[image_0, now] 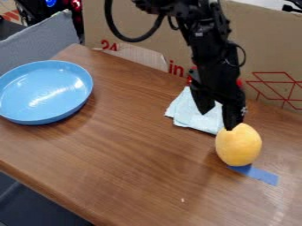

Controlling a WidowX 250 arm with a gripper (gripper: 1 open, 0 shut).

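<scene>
My black gripper (218,110) hangs open over a light blue folded cloth (186,114), its fingertips just above and behind a yellow oval object (238,146) that rests on a strip of blue tape at the right of the wooden table. A light blue round plate (45,88) lies at the left. Part of the cloth and a red object behind the arm are hidden by the gripper.
A cardboard box (271,64) stands along the back edge. The table's middle and front (130,168) are bare. A grey padded surface lies beyond the left edge.
</scene>
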